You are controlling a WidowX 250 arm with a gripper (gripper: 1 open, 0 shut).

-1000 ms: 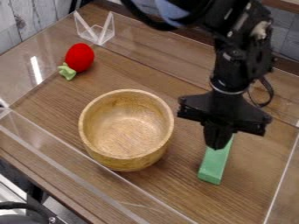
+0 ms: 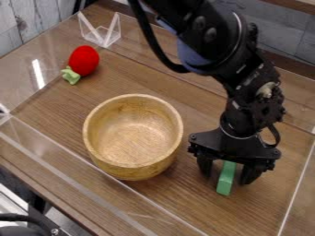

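Observation:
My black gripper (image 2: 234,147) is low at the right of the camera view, its fingers open on either side of a green bar (image 2: 227,182) that lies on the wooden table (image 2: 110,203). The tips partly cover the bar's upper end; whether they touch it cannot be told. A tan bowl (image 2: 128,134) stands to the left.
A red object (image 2: 83,60) with a pale green piece sits at the upper left. A clear plastic V-shaped stand sits at the back. The table's middle left is mostly clear.
The gripper has come down over the green bar, now covering its upper part.

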